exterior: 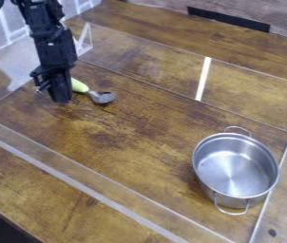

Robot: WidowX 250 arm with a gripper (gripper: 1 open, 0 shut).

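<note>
At the upper left, my black gripper (59,87) is low over the wooden table, just left of a utensil with a pale yellow-green handle (78,85) and a metal head (103,97). The gripper partly covers the handle's left end. Its fingertips look close together; whether anything is between them is hard to make out. A steel pot (235,169) with two wire handles stands at the right.
The middle and lower left of the wooden table (114,161) are bare. Clear panels or strips edge the work area, with a white tape strip (204,79) toward the back right.
</note>
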